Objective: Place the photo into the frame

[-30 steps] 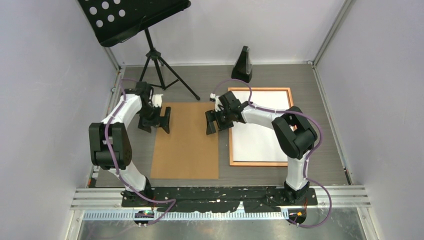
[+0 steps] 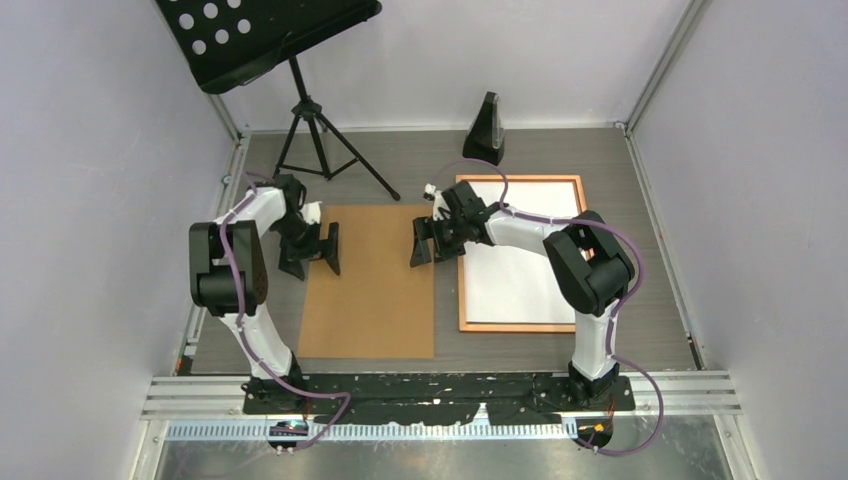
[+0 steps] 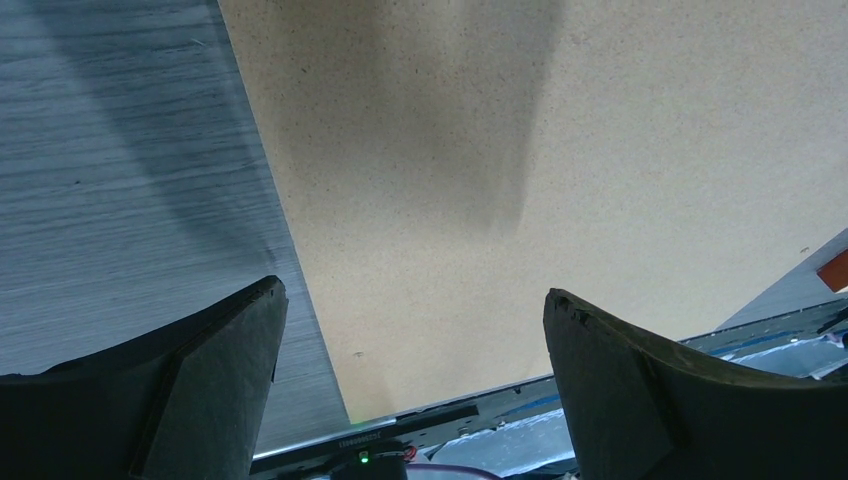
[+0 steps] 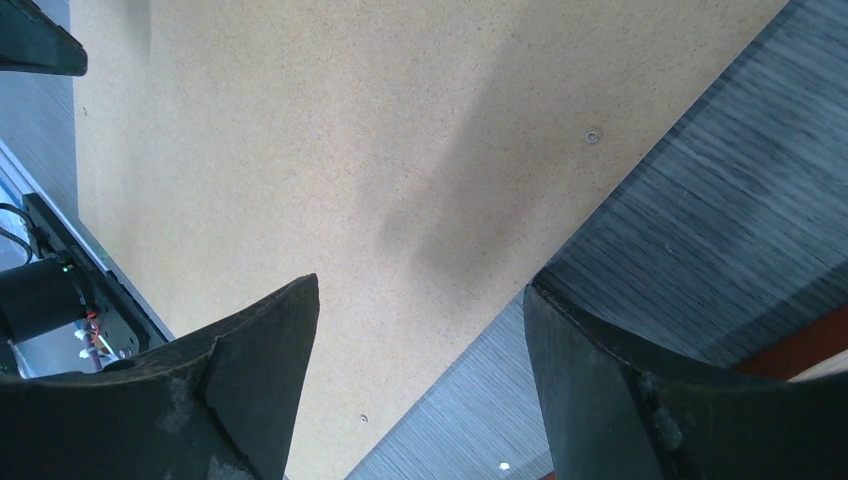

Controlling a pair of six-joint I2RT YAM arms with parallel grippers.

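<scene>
A flat brown board (image 2: 368, 300) lies on the table between the arms. Right of it is the wooden frame (image 2: 520, 328), a white sheet (image 2: 520, 285) filling its inside; whether that sheet is the photo, I cannot tell. My left gripper (image 2: 313, 262) stands open over the board's left edge, one finger outside it and one above the board. At the right edge, my right gripper (image 2: 436, 252) is open too, its fingers on either side of that edge. In the wrist views the board's surface (image 3: 620, 180) shows beyond spread fingers, with nothing gripped; its right edge runs close to the right finger (image 4: 590, 380).
A black music stand (image 2: 308, 112) rises at the back left, one leg reaching near the board's far edge. A dark wedge-shaped object (image 2: 485, 130) stands behind the frame. Part of my right arm hangs over the frame. Grey table shows at the far right.
The board has shifted slightly left. My left gripper has come a little toward the front, and the left elbow has swung right. The right gripper has hardly moved.
</scene>
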